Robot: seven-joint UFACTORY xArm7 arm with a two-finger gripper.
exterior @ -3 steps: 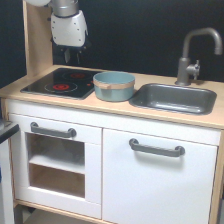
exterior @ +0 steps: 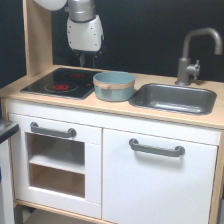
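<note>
My gripper [exterior: 80, 52] hangs at the top left in the camera view, above the back of the black stove [exterior: 60, 82], its white housing visible and its dark fingertips small and hard to make out against the dark backdrop. A teal pot [exterior: 114, 88] rests on the wooden counter to the right of the stove, beside the steel sink [exterior: 173, 98]. The gripper is above and left of the pot, apart from it.
A grey faucet [exterior: 188, 62] rises behind the sink. Below are a white cabinet door [exterior: 157, 180] and an open compartment [exterior: 55, 155] with grey handles. A wooden side panel stands at the left.
The gripper has shifted to the right, toward the pot's side, by a short distance. The pot and the rest look unchanged.
</note>
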